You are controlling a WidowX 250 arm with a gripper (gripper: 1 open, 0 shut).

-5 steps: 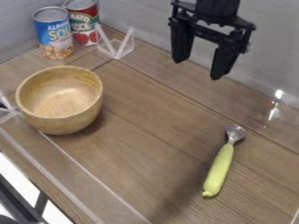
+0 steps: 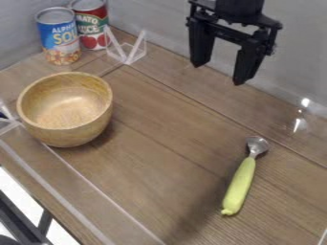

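My black gripper (image 2: 224, 59) hangs at the top right, above the back of the wooden table, open with empty space between its fingers. A wooden bowl (image 2: 64, 125) stands at the left. A utensil with a pale yellow-green handle (image 2: 238, 184) and a metal end lies at the front right, well below and apart from the gripper.
Two cans, an alphabet soup can (image 2: 59, 37) and a red tomato can (image 2: 92, 21), stand at the back left corner beside a clear plastic bracket. Walls bound the back. The table's middle is clear; its edge runs along the front left.
My gripper has shifted very slightly. The bowl, utensil and cans are unchanged.
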